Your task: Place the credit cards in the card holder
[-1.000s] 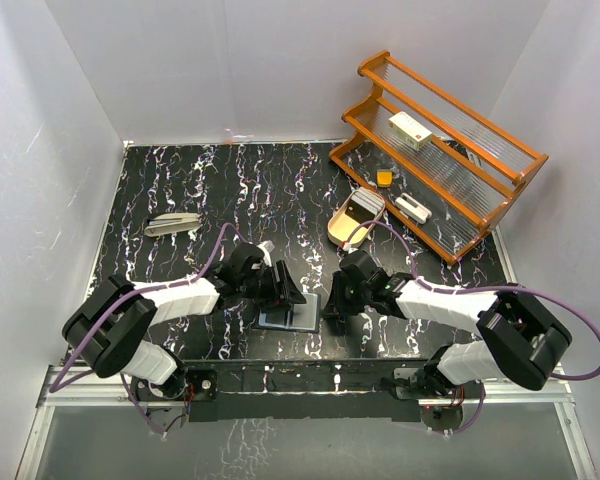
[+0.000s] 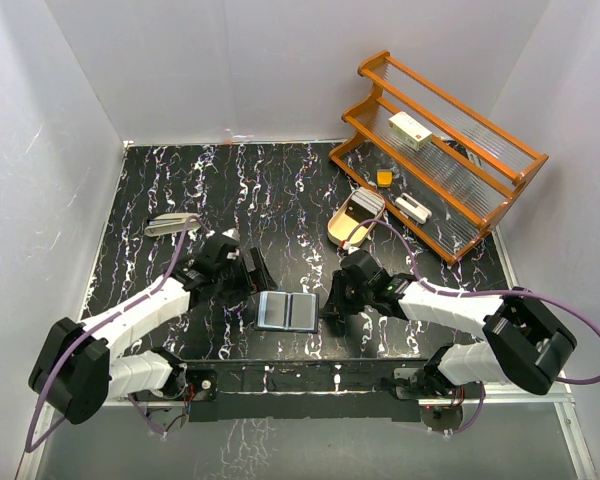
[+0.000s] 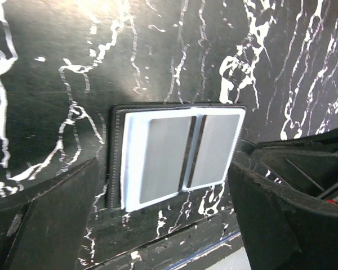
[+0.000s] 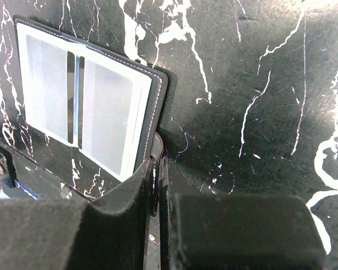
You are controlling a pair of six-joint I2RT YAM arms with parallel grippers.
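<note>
The card holder (image 2: 288, 311) lies spread flat near the table's front edge, black outside with two clear sleeves. No card can be made out inside the sleeves in the left wrist view. Above and slightly left of it, my left gripper (image 2: 251, 272) stands open, its fingers wide apart and nothing between them. At the holder's right edge my right gripper is shut on a thin dark tab (image 4: 156, 147) of the holder. Grey flat pieces, perhaps the cards (image 2: 366, 204), lie in a yellow tray (image 2: 341, 226) behind the right gripper.
A wooden rack (image 2: 460, 150) with a white box (image 2: 410, 130) fills the back right. A white object (image 2: 413, 208) and a small yellow item (image 2: 384, 178) lie by it. A beige item (image 2: 171, 224) sits at the back left. The back middle is clear.
My left gripper has moved from over the card holder up and to the left, uncovering more of the left sleeve. The right arm and the holder look unmoved.
</note>
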